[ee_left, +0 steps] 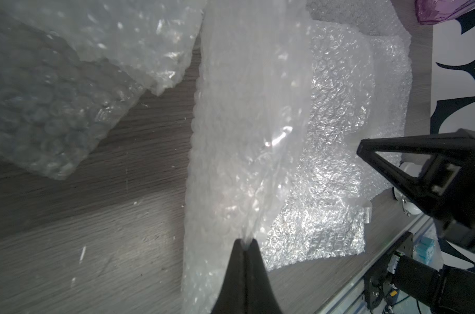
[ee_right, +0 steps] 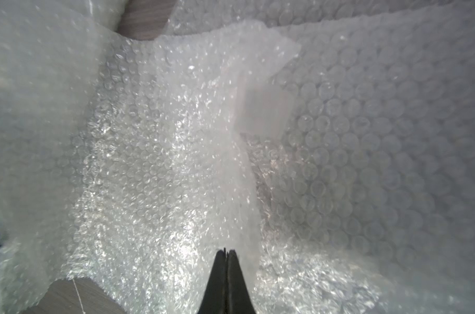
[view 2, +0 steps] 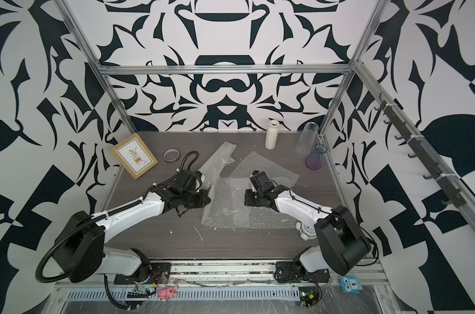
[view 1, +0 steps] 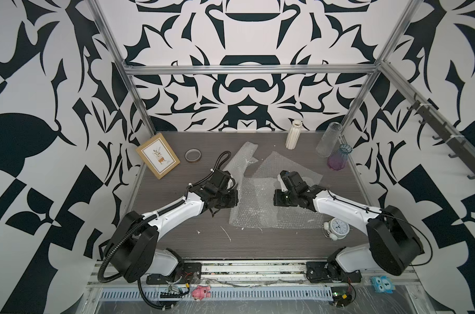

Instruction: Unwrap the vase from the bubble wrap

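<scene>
Clear bubble wrap (view 1: 263,201) lies spread in overlapping sheets across the middle of the table, with a long strip reaching to the back. No vase shape shows inside it. In the left wrist view, my left gripper is shut on a fold of bubble wrap (ee_left: 242,157), which gathers at its fingertips. My right gripper is shut with nothing between its fingers, above the wrap near a loose folded edge and a pale patch (ee_right: 263,112), perhaps tape. A cream ribbed vase (view 1: 293,134) stands unwrapped at the back.
At the back right are a clear glass vase (view 1: 329,139) and a purple vase (view 1: 339,157). A white clock (view 1: 335,228) sits by the right forearm. Back left hold a tape roll (view 1: 193,155) and a framed picture (view 1: 158,155). Bare table lies at the front left.
</scene>
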